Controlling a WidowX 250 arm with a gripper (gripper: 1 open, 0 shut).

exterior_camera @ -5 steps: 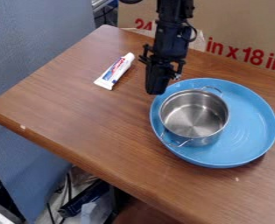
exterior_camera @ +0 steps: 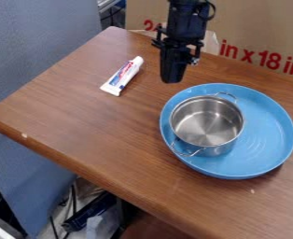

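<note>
My black gripper (exterior_camera: 174,65) hangs over the back of the wooden table, above and left of a blue plate (exterior_camera: 260,118); whether its fingers are open or shut is hard to tell. A white toothpaste tube (exterior_camera: 123,77) with red and blue print lies to the left of the gripper. A steel pot (exterior_camera: 206,124) with wire handles stands on the plate.
A cardboard box (exterior_camera: 261,37) stands behind the table. The left and front of the tabletop (exterior_camera: 75,121) are bare. A grey-blue padded surface (exterior_camera: 24,56) lies beyond the left edge, with cables and clutter below.
My gripper has moved up and back, away from the plate, over the last second. The tube, plate and pot look unchanged.
</note>
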